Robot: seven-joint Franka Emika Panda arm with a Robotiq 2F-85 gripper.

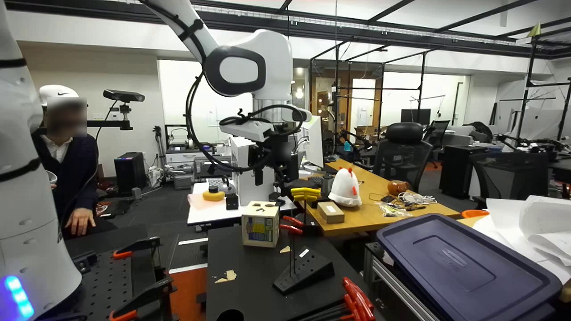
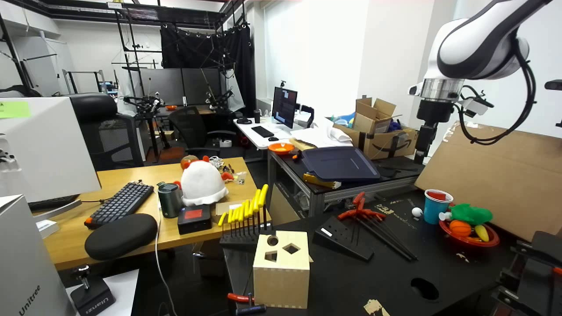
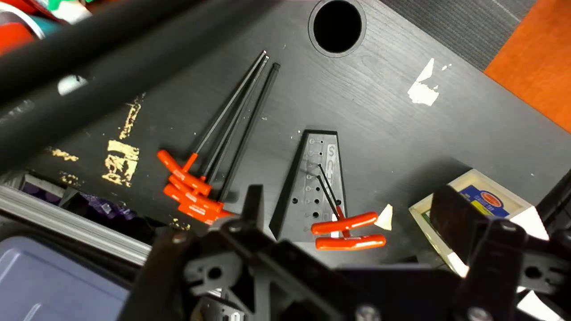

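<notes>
My gripper [image 1: 275,176] hangs in the air above the black table, fingers spread and nothing between them. Seen from the wrist, the fingers [image 3: 254,206] frame a black sloped holder [image 3: 316,184] well below. Two red-handled hex keys [image 3: 350,242] stand upright in it. Several more red-handled keys [image 3: 195,195] lie loose on the table beside the holder. A wooden shape-sorter box [image 2: 282,268] with cut-out holes stands near the table's end; one finger partly covers it in the wrist view.
Yellow-handled keys [image 2: 251,210] stand in another rack beside the wooden box. A blue cup [image 2: 435,208] and a red bowl [image 2: 492,235] of toy food sit at the table's other end. A dark lidded bin [image 1: 465,262] borders the table. Bare tabletop surrounds the table hole [image 3: 337,26].
</notes>
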